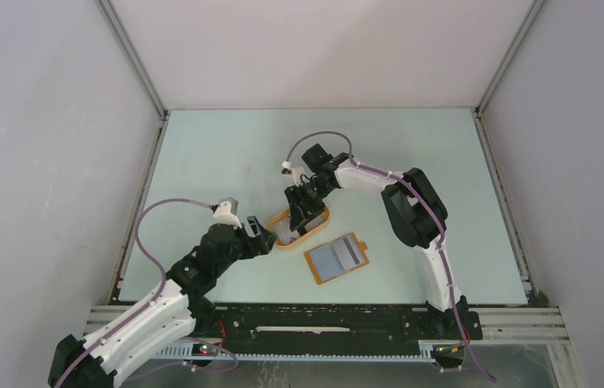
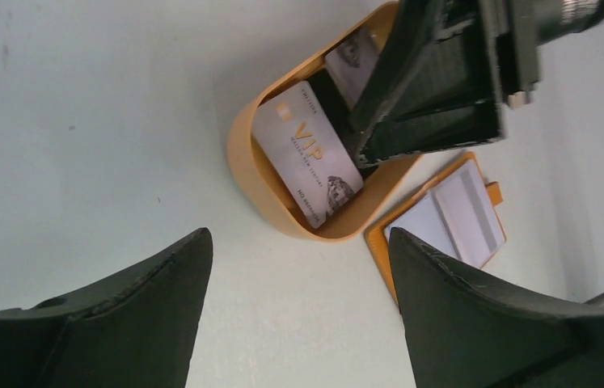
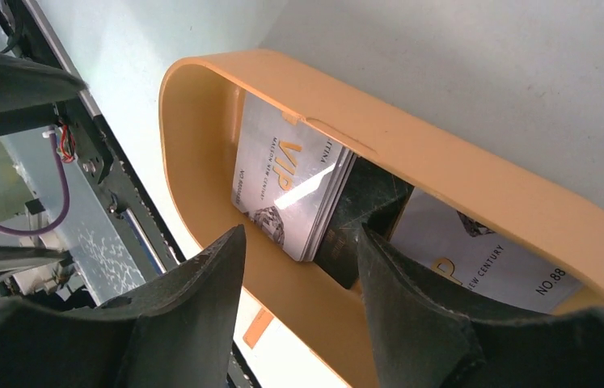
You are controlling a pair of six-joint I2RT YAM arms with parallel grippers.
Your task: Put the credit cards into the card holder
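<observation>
An orange tray (image 1: 286, 245) in mid-table holds white VIP cards (image 2: 305, 153) (image 3: 285, 174) and a black card (image 3: 357, 222). My right gripper hangs over and into the tray, open, its fingertips over the cards with nothing visibly held. My left gripper stands open at the tray's left, empty between its fingers. The orange card holder (image 1: 336, 259) lies below and right of the tray, with pale compartments (image 2: 424, 226).
The table is clear behind the arms and to the right (image 1: 460, 242). Both arms crowd round the tray.
</observation>
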